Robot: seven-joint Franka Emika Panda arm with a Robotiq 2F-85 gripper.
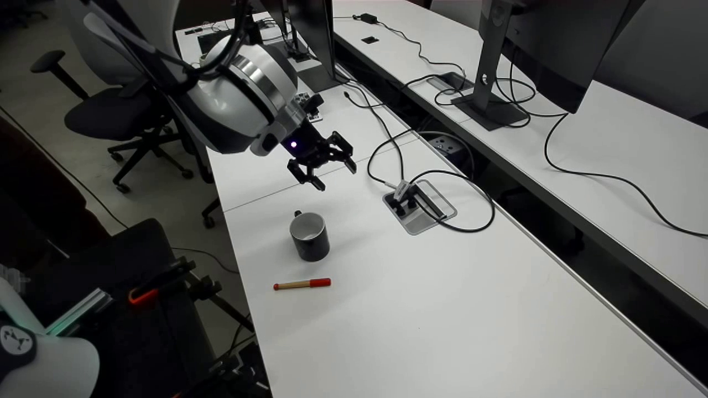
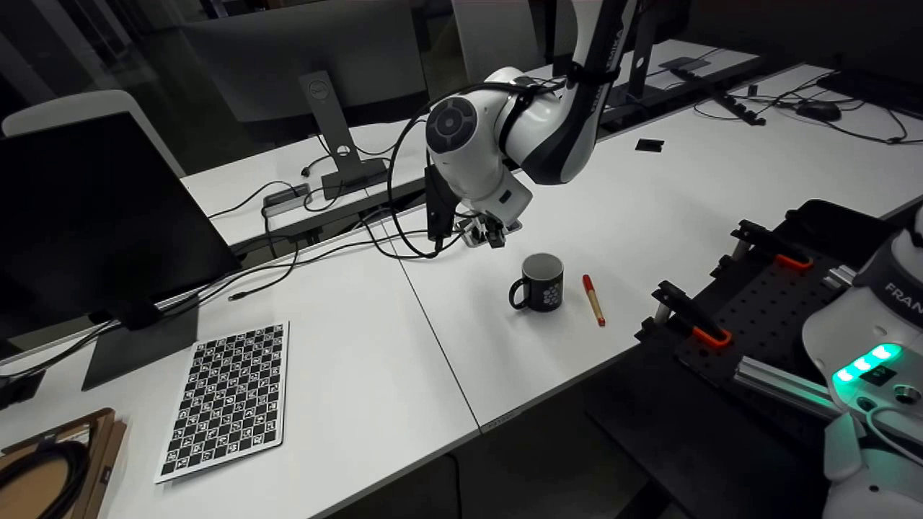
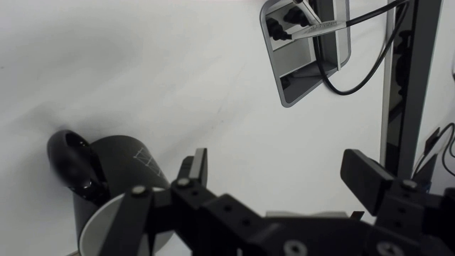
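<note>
A dark mug [image 1: 312, 242] with a pale inside stands upright on the white table; exterior view 2 shows light print on the mug [image 2: 543, 290] and its handle. Beside it lies a marker-like stick [image 1: 302, 284], tan with red ends. My gripper [image 1: 336, 175] hangs above the table, open, on the far side of the mug in exterior view 1. In the wrist view, bare tabletop shows between the spread fingers of the gripper. There the mug [image 3: 123, 162] is at lower left, partly covered by the left finger, outside the gap.
A power socket box [image 1: 419, 207] with plugs and looping black cable is set into the table near its far edge. A checkered board [image 2: 226, 399] and a monitor [image 2: 95, 233] stand apart from the mug. Much tabletop beyond the stick is clear.
</note>
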